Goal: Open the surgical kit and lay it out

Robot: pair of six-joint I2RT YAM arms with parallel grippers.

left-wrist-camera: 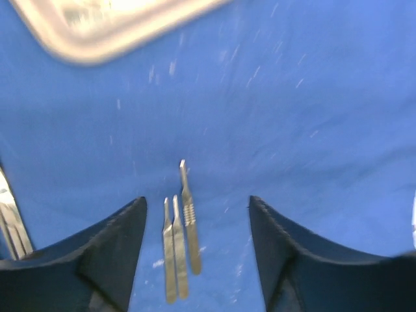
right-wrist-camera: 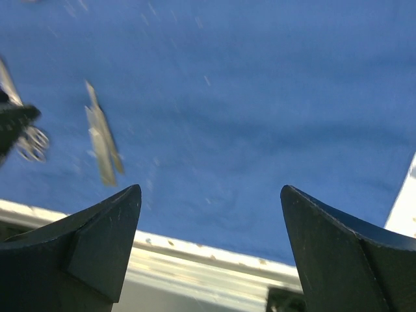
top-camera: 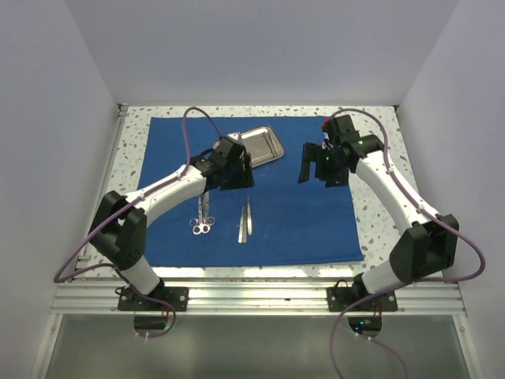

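On the blue drape (top-camera: 300,229), three slender instruments (top-camera: 241,225) lie side by side near the middle. Scissors and other tools (top-camera: 202,225) lie to their left. The metal tray (top-camera: 276,154) sits at the back, partly hidden by my left arm. My left gripper (top-camera: 237,180) is above the drape, just behind the slender instruments. In the left wrist view, its fingers (left-wrist-camera: 120,244) stand apart with nothing held, the slender instruments (left-wrist-camera: 180,253) showing below between them. My right gripper (top-camera: 322,167) stands open and empty over the drape's right part.
The right half of the drape is bare. A speckled white table border (top-camera: 379,158) surrounds the drape, and a metal rail (top-camera: 260,292) runs along the front. Purple cables (top-camera: 394,174) loop over both arms.
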